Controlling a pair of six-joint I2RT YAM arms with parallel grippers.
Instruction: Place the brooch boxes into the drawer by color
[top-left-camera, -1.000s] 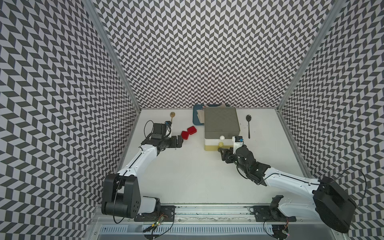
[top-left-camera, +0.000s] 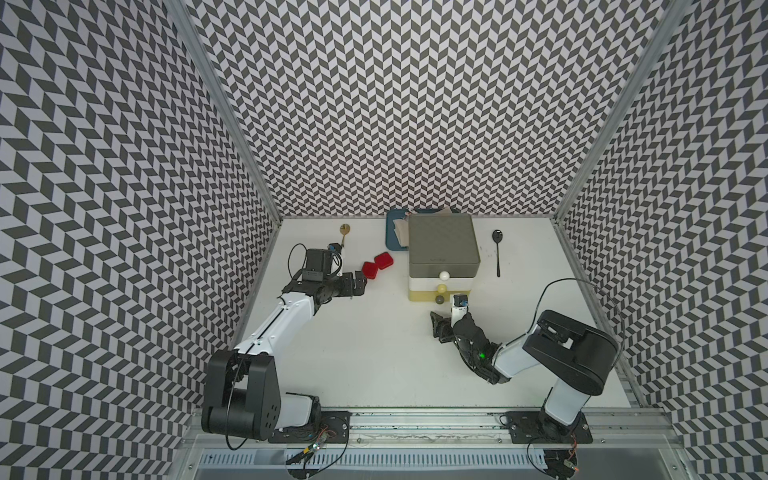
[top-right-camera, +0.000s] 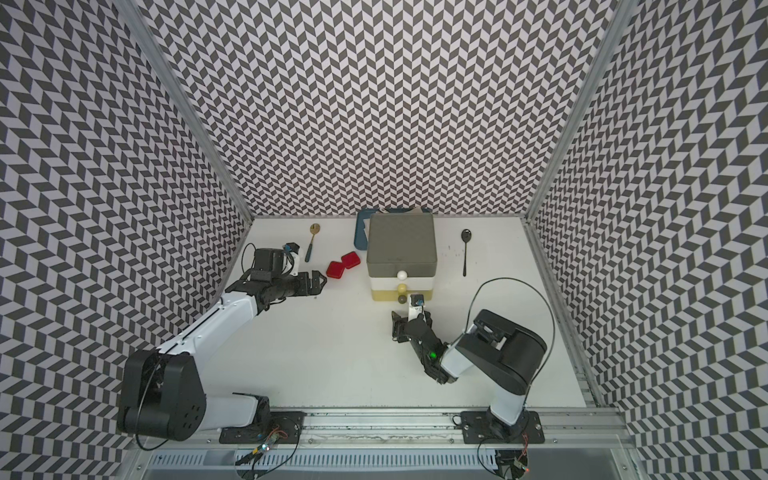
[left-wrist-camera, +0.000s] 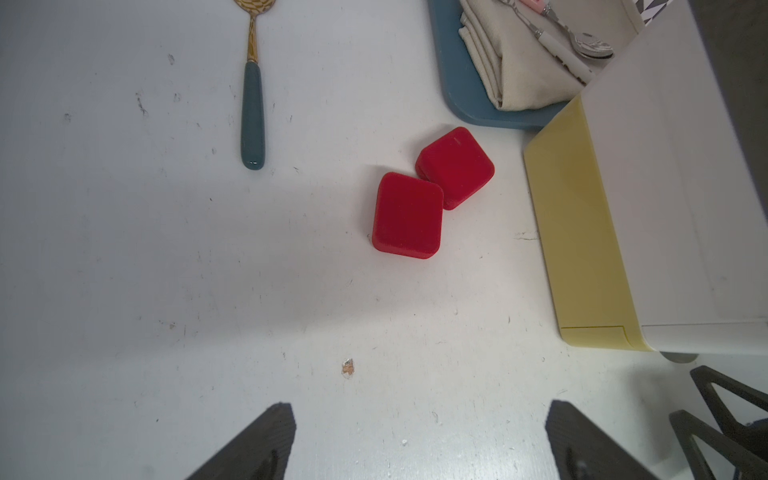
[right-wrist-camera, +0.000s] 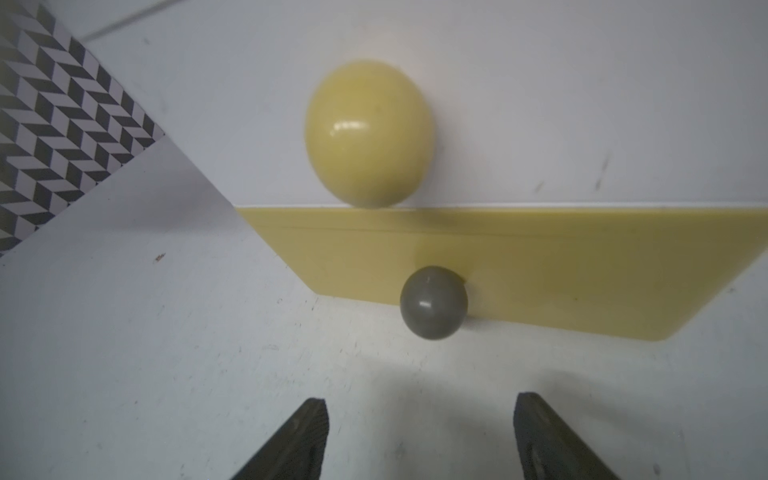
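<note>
Two red brooch boxes, one (left-wrist-camera: 409, 216) nearer and one (left-wrist-camera: 456, 166) behind it, lie touching on the table left of the drawer unit. The unit (top-left-camera: 444, 238) has a grey top tier, a white middle and a yellow bottom, all closed. On its front are a white knob (top-left-camera: 444, 275), a yellow knob (right-wrist-camera: 369, 133) and a grey knob (right-wrist-camera: 433, 302). My left gripper (top-left-camera: 357, 284) hovers just left of and in front of the boxes, open and empty. Low before the grey knob, my right gripper (top-left-camera: 438, 326) stands open, touching nothing.
Behind the unit lies a blue tray (left-wrist-camera: 512, 118) with a folded cloth and cutlery. A blue-handled spoon (left-wrist-camera: 253, 112) is at the back left, a dark spoon (top-left-camera: 497, 254) on the right. The table's front left is clear.
My right gripper has moved down and left, away from the unit's front, and its arm has folded in from the right. My left arm and the red boxes stay in place.
</note>
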